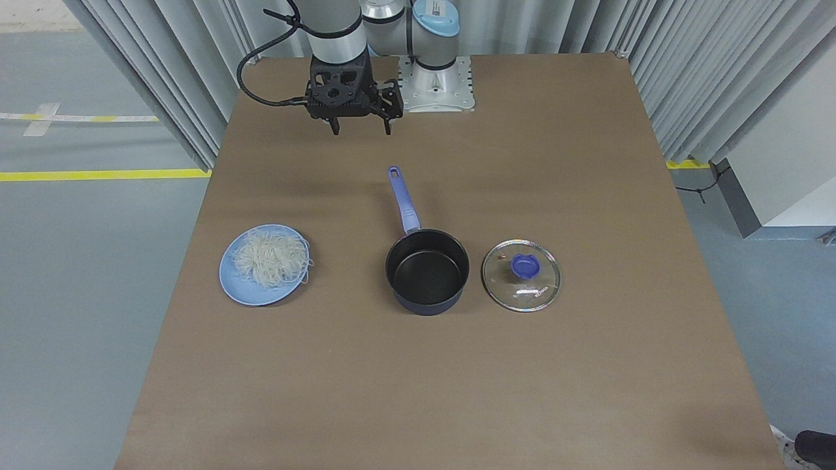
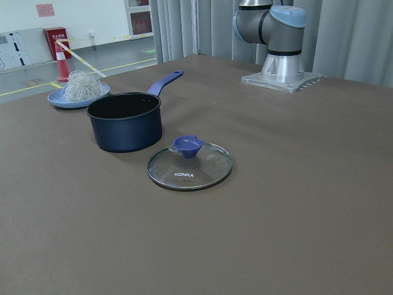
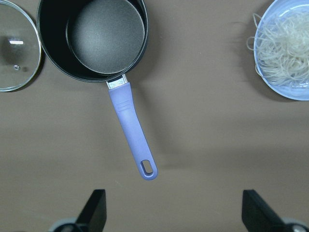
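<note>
My gripper (image 1: 360, 125) hangs open over the back of the table, its two black fingertips apart with nothing between them, also at the bottom of the wrist view (image 3: 174, 203). Before it stands a dark saucepan (image 1: 427, 274) (image 2: 126, 129), empty, its blue handle (image 1: 404, 200) (image 3: 130, 125) pointing toward the arm. A glass lid with a blue knob (image 1: 521, 290) (image 2: 184, 172) lies beside the pan, on the right in the front view. On the other side a blue plate (image 1: 235, 286) holds white noodles (image 1: 270, 257) (image 3: 285, 48), some strands over its rim.
The brown table (image 1: 423, 384) is clear in its front half and around the three items. The robot's base (image 1: 435, 98) stands at the back edge. Curtains hang behind the table.
</note>
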